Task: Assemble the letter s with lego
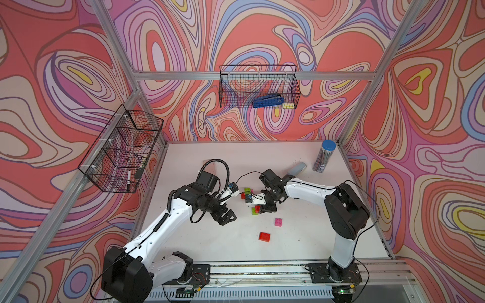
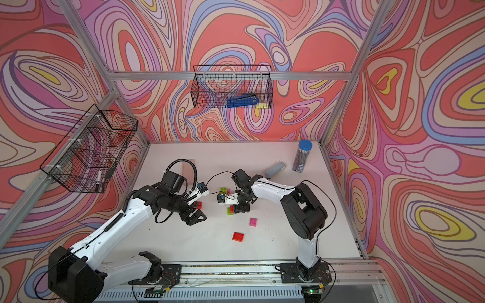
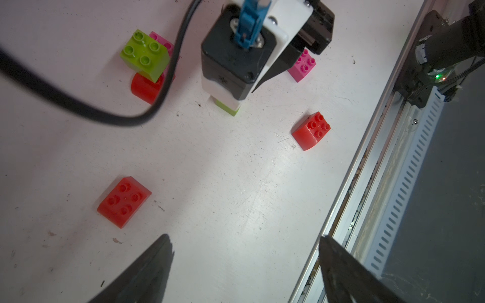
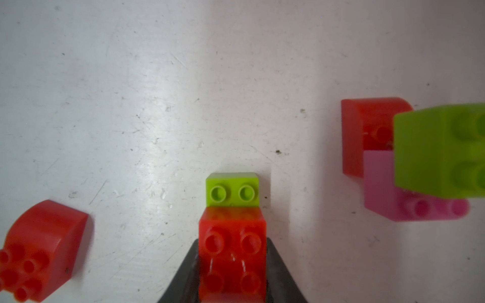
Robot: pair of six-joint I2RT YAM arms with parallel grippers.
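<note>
My right gripper is shut on a red brick [image 4: 232, 242], one finger on each side. A green brick [image 4: 232, 189] shows under the far end of that red brick and sticks out beyond it. To the right in the same view stands a stack with a curved red brick [image 4: 356, 136], a pink brick [image 4: 381, 192] and a green brick [image 4: 424, 151] on top. My left gripper stands open above the table, its fingers far apart with nothing between them.
Loose on the table lie a red brick [image 3: 123, 202], a second red brick [image 3: 310, 131] and a pink brick [image 3: 302, 65]. A blue-lidded canister [image 1: 324, 156] and a grey object [image 1: 297, 169] stand at the back right. Front-centre table has a red brick on it.
</note>
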